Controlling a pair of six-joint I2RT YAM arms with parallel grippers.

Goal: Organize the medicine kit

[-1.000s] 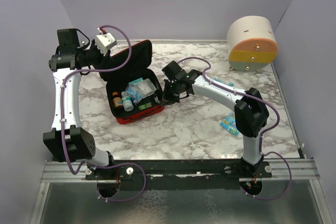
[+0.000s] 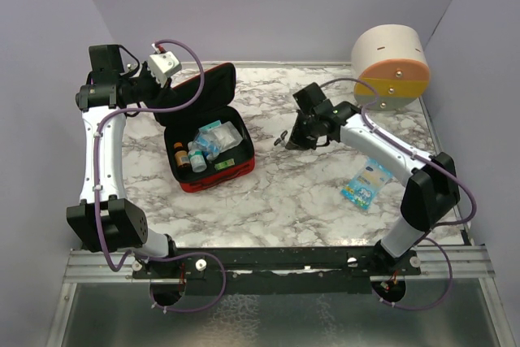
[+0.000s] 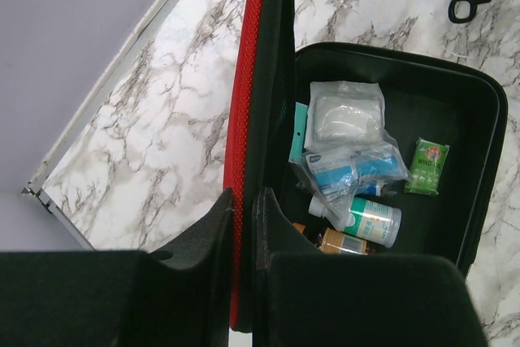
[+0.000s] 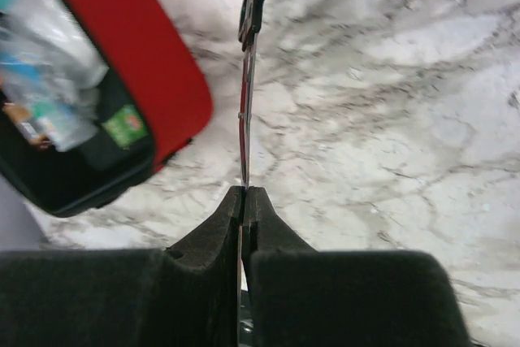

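The open red-and-black kit [image 2: 231, 170] holds brown bottles [image 2: 180, 154], a white bottle [image 3: 370, 221], clear bags [image 3: 345, 115], a teal item [image 3: 297, 132] and a green packet [image 3: 426, 166]. My left gripper is shut on the kit's raised lid [image 3: 244, 127]. Right of the kit, my right gripper is shut on scissors [image 4: 248, 95], their dark handles pointing away from it, above the marble table.
A white cabinet with orange and yellow drawers [image 2: 390, 71] stands at the back right. A blue packet [image 2: 366, 184] lies at the right. The front middle of the table [image 2: 276, 217] is clear.
My right gripper has moved right, away from the kit, with the scissors in it. The left arm and the lid have not moved.
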